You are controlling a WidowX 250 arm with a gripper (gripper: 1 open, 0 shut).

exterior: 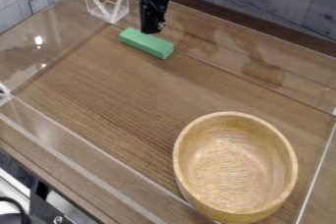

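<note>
My gripper [144,17] is at the top centre of the camera view, a dark shape over the back of the wooden table. Below it a green block [147,42] lies flat on the table, apart from the gripper. Whether the fingers are open or shut is too small and dark to tell. A large pale yellow bowl [234,199] sits at the front right.
The wooden table [118,105] is clear through its middle and back right. Clear plastic pieces stand at the back left and left edge. A wall runs along the back.
</note>
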